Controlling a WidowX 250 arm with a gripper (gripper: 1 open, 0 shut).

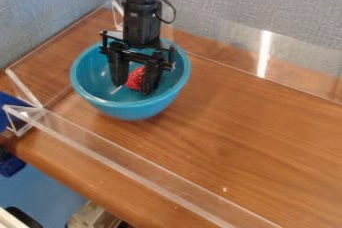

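Note:
A teal bowl [131, 106] sits on the wooden table. Inside it lies a red, bumpy object [138, 78], partly hidden by the black gripper [139, 77]. The gripper reaches down from the top into the bowl, its two fingers on either side of the red object. Whether they are closed on it is hard to tell.
Bare wooden table [257, 142] fills the right. Clear acrylic edging runs along the front and back. A blue object [7, 108] is at the left edge, and textured walls stand behind.

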